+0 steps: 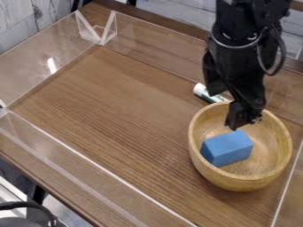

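Note:
A light wooden bowl [256,183] sits at the right of the camera view, holding a blue block [226,148]. Just above the bowl's back hangs my black gripper [245,113], pointing down; its fingertips are dark and it is unclear whether they are apart or closed. A small white object with a green band [207,93] lies behind the bowl, partly hidden by the gripper.
The wooden table [101,133] is bare across the left and middle. Clear panels line its edges, with white brackets at the back left and left side.

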